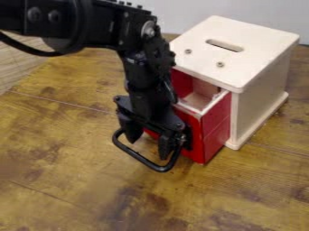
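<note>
A small cream cabinet (259,90) with a slot in its top stands on the wooden floor. Its red drawer front (208,126) faces left, and the drawer is partly pulled out, showing a pale interior. The black gripper (157,135) hangs low in front of the red front, overlapping it; whether its fingers touch the drawer or hold anything cannot be told. A black handle sticks out from the drawer's red front at the gripper's fingers.
Bare wooden floor (72,171) lies to the left and in front. A pale wall is behind the cabinet.
</note>
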